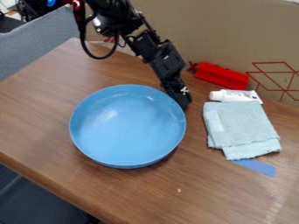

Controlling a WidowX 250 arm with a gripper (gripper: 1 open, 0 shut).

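Observation:
My black gripper point(180, 98) hangs at the back rim of the blue plate point(126, 131), its tip low over the wooden table between the plate and a folded pale cloth. It looks shut, with nothing visible between its fingers, though the fingertips are small and dark in this view. The cloth point(242, 133) lies to the right of the plate, with a white tube point(237, 95) at its back edge. A red object point(219, 76) lies behind the tube, by the cardboard backdrop.
A strip of blue tape point(257, 165) shows at the cloth's front edge. The table point(52, 87) is clear to the left of the plate and in front of it. A cardboard wall point(246, 39) closes off the back.

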